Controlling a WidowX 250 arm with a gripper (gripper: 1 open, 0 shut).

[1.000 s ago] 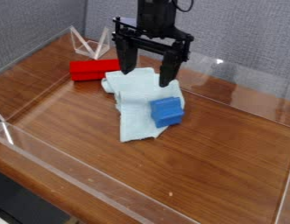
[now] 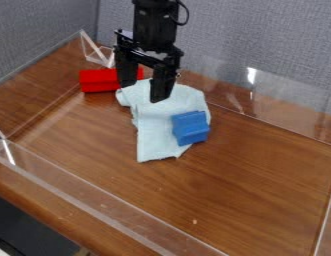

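The black gripper (image 2: 144,80) is open, hanging above the upper left part of a white cloth (image 2: 154,125) on the wooden table (image 2: 235,200). A blue block (image 2: 191,127) rests on the cloth's right side. A red block (image 2: 98,80) lies at the back left, left of the gripper and partly behind it.
Clear plastic pieces or panels stand along the back and left edges of the table, near a grey wall (image 2: 268,40). The front and right of the table are bare wood.
The gripper has moved left, from over the cloth's middle and right toward the red block. The cloth and both blocks look unmoved.
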